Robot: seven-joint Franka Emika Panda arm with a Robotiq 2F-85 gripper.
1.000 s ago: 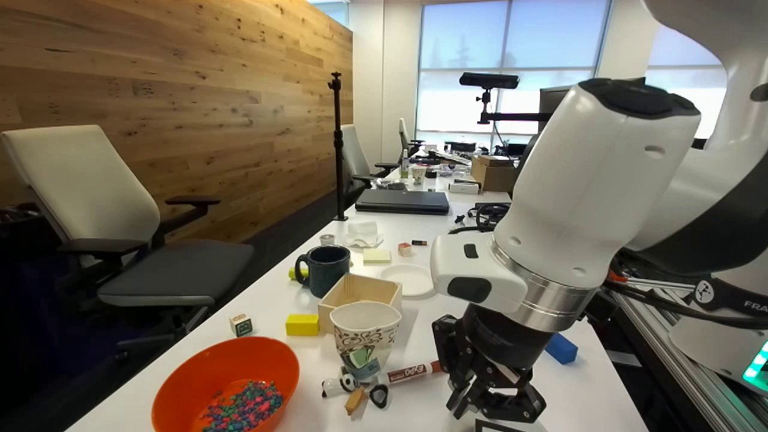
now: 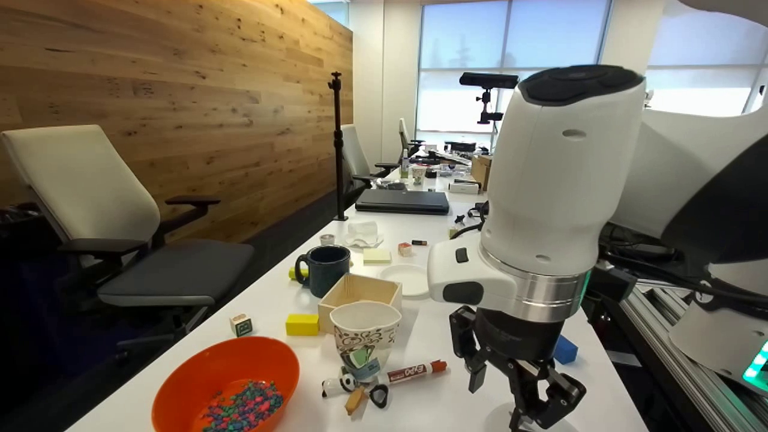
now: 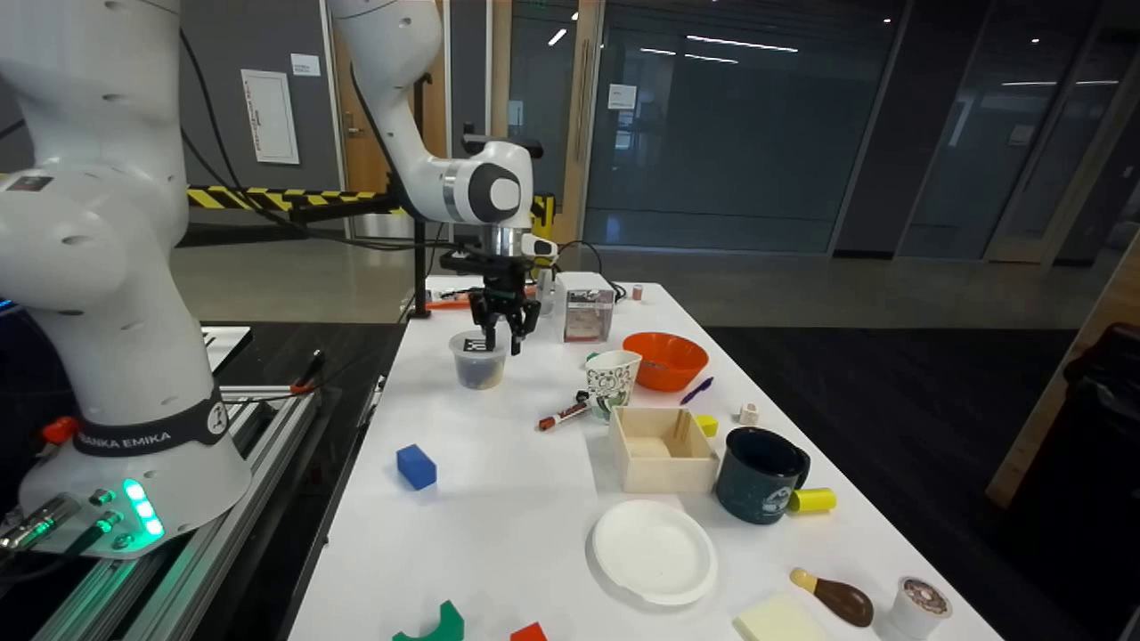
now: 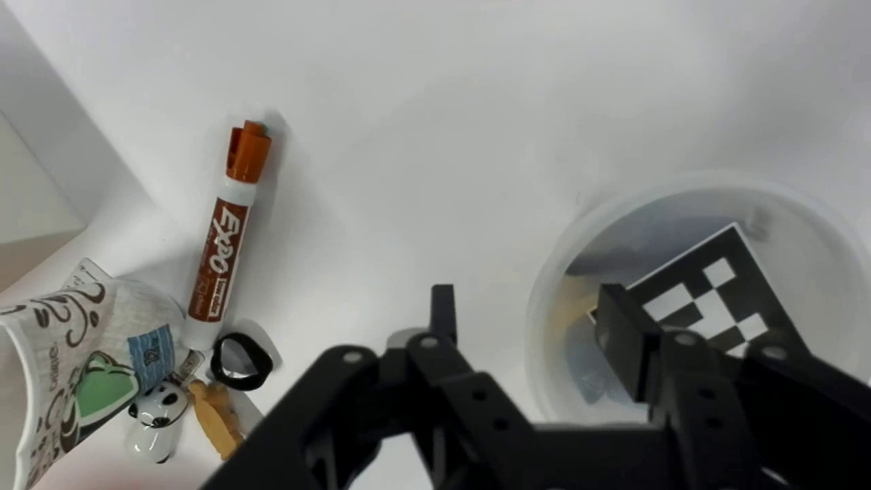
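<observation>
My gripper (image 3: pixel 503 344) is over a translucent round tub (image 3: pixel 480 372) near the far end of the table. Its fingers (image 4: pixel 443 314) stand apart, with white table and part of the tub's rim showing in the gap. One finger is over the tub's opening and the other outside the rim, as the wrist view shows. A black-and-white checkered piece (image 4: pixel 708 302) lies slanted in the tub's opening, partly hidden by the nearer finger. No object shows clamped between the fingers. In exterior view 1 the gripper (image 2: pixel 495 407) hangs low at the bottom edge.
Left of the tub in the wrist view are an Expo marker (image 4: pixel 220 261), a patterned paper cup (image 4: pixel 90 359) and small trinkets. Also on the table are an orange bowl (image 3: pixel 670 363), wooden box (image 3: pixel 663 470), dark mug (image 3: pixel 756 475), white plate (image 3: pixel 654 550) and blue block (image 3: pixel 417 466).
My arm has swung left in exterior view 1, and its wrist is more upright. The marker's orange cap is now uncovered. The dark-edged piece seen below the gripper earlier no longer shows there.
</observation>
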